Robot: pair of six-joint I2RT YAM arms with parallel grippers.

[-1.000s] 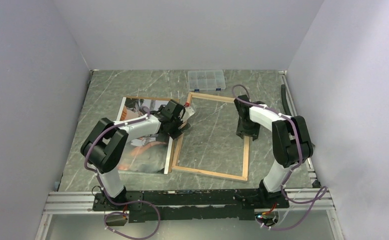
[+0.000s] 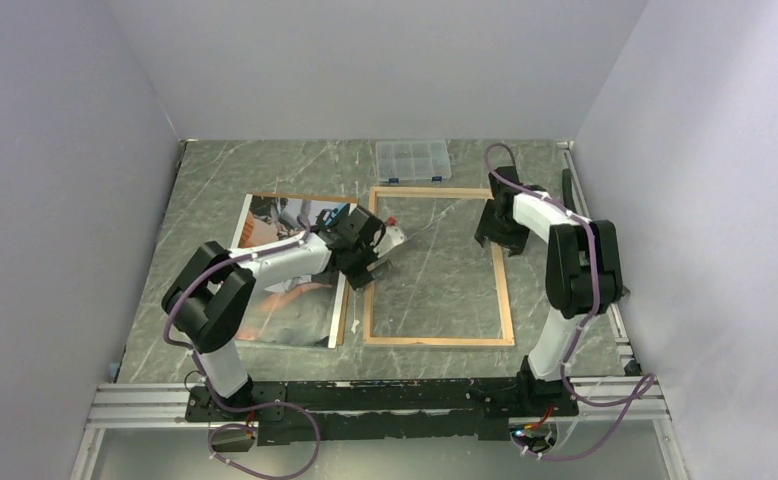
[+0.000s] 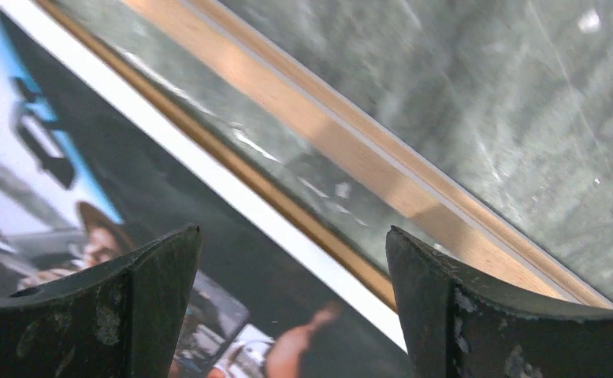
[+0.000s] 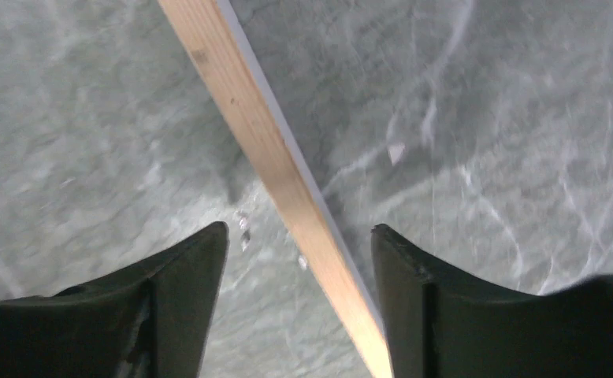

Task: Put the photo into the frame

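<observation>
An empty wooden frame (image 2: 439, 341) lies on the grey marbled table, right of centre, roughly square to the table. To its left is the photo (image 2: 290, 320), a large picture with a white border on a wooden-edged backing. My left gripper (image 2: 373, 273) stands open above the frame's left bar (image 3: 351, 150), the photo's edge also passing below its fingers (image 3: 421, 291). Nothing is held there. Over the frame's right bar (image 4: 287, 181) is my right gripper (image 2: 500, 248), its fingers (image 4: 193, 276) parted on either side of the bar and not touching it.
A clear divided plastic box (image 2: 414, 160) sits behind the frame. Only a narrow strip of table separates the photo's backing from the frame. Bare table lies right of the frame and inside it.
The frame has shifted right and turned from tilted to nearly straight. My left gripper has moved slightly right; the right one has moved back and a little right, and its fingers have parted.
</observation>
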